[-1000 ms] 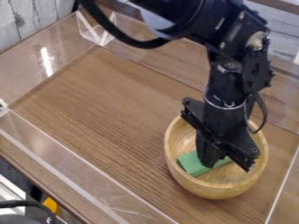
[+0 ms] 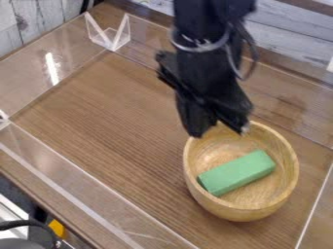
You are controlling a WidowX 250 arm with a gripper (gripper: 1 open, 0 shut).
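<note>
A wooden bowl [image 2: 207,200] sits on the table at the right, with a green rectangular block [image 2: 237,171] lying inside it, tilted diagonally. My dark gripper [image 2: 202,124] hangs above and left of the bowl's back rim, clear of the block. Its blurred fingers show no green block between them, and how far they are open is hard to make out.
The bare wooden table [image 2: 92,117] is clear across the left and middle. A clear plastic object [image 2: 109,34] stands at the back left. A transparent edge strip runs along the lower left, with dark and yellow items beyond it.
My gripper has risen out of the bowl and moved up and to the left, uncovering the green block, which remains in the bowl.
</note>
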